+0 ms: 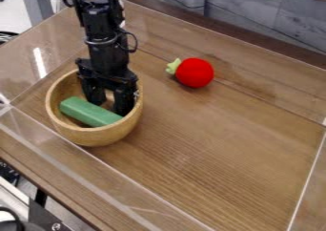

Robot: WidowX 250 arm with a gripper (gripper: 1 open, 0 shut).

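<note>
My black gripper (pixel 107 87) is down inside a wooden bowl (pixel 99 134) at the left of the camera view. Its lower parts cover the back half of the bowl, and the log-coloured floor there is mostly hidden. A green block (pixel 90 114) lies in the front left of the bowl, just below the gripper. I cannot make out the fingertips clearly against the dark parts.
A red tomato-like object (pixel 193 73) sits on the wooden table (pixel 230 158) behind and right of the bowl. The right and front of the table are clear. Table edges show at upper right and lower left.
</note>
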